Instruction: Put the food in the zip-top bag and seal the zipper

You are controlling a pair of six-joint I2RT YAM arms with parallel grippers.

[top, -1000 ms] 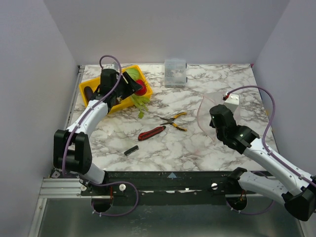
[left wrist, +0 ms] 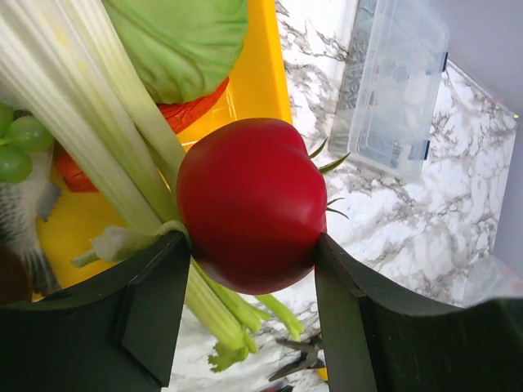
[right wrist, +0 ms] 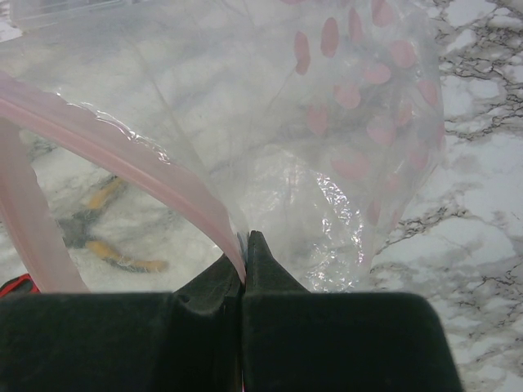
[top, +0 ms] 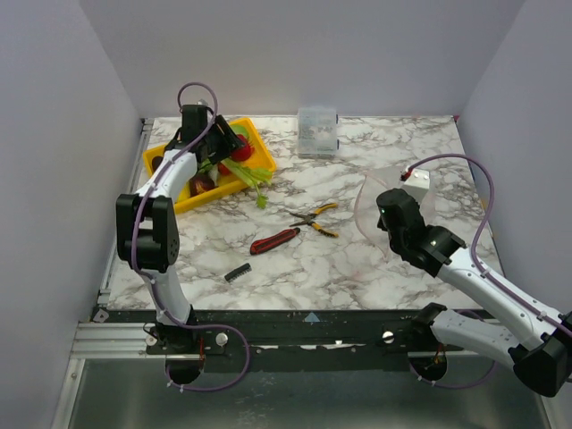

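A red tomato [left wrist: 252, 204] is clamped in my left gripper [top: 233, 143], one finger on each side of it. In the left wrist view, a celery stalk [left wrist: 102, 114] passes close by the left finger. The yellow bin [top: 259, 146] lies beneath this gripper. On the right, the clear zip top bag [right wrist: 270, 106] hangs open, with pink dots and a pink zipper rim [right wrist: 155, 175]. My right gripper is shut on the bag's rim at its near end. No food shows inside the bag.
Lettuce [left wrist: 192, 49], green grapes [left wrist: 24, 147] and other produce fill the bin. Pliers [top: 315, 220], a red knife [top: 274, 241] and a small black piece [top: 238, 272] lie mid-table. A clear plastic box [top: 317, 132] stands at the back.
My left gripper has drawn leftward and slightly toward the back with the tomato, over the bin. The celery leaves shifted a little. The right arm and bag look still.
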